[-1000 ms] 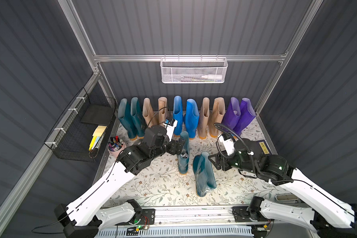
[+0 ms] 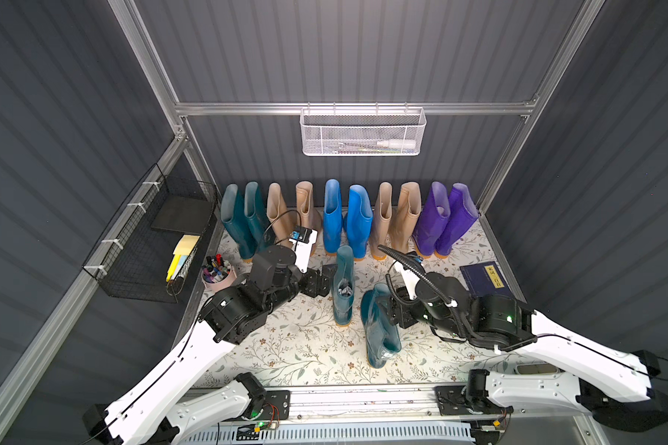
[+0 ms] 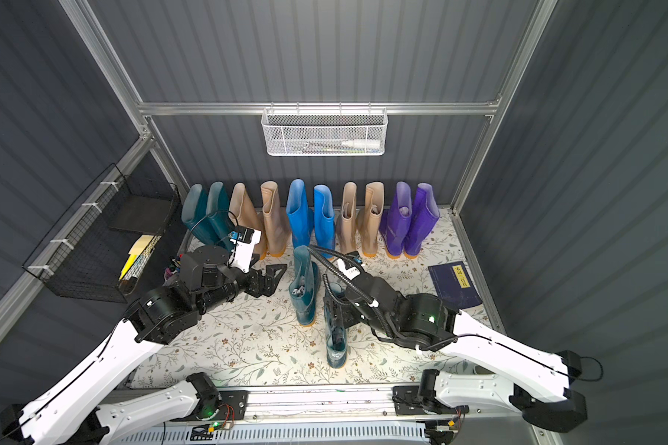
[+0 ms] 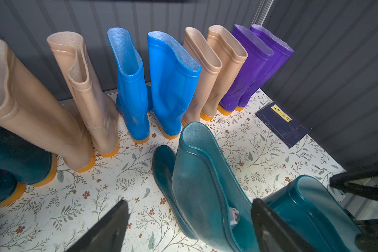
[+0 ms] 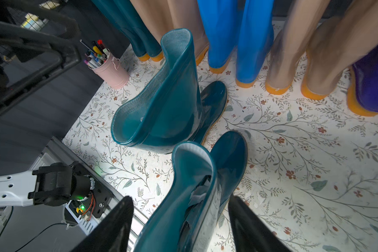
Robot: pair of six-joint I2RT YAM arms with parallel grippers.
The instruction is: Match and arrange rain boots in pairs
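Note:
Two teal rain boots stand apart mid-table. The left one (image 2: 343, 278) has its shaft beside my left gripper (image 2: 320, 281), whose fingers are spread; in the left wrist view one finger (image 4: 277, 231) overlaps its edge. In that view nothing shows gripped between the pads. The nearer right boot (image 2: 380, 337) stands closer to the front edge, something greyish inside its shaft. My right gripper is open, its fingers on either side of that shaft in the right wrist view. Contact there cannot be told.
Along the back wall stand pairs of teal (image 2: 237, 222), tan (image 2: 276, 207), blue (image 2: 358, 218), tan (image 2: 406, 215) and purple boots (image 2: 460, 215). A pink pen cup (image 2: 216, 278) is at left, a dark blue folder (image 2: 490, 282) at right. The front left table is clear.
My right gripper has moved left to the nearer boot. My left gripper has drawn back leftward from the other boot.

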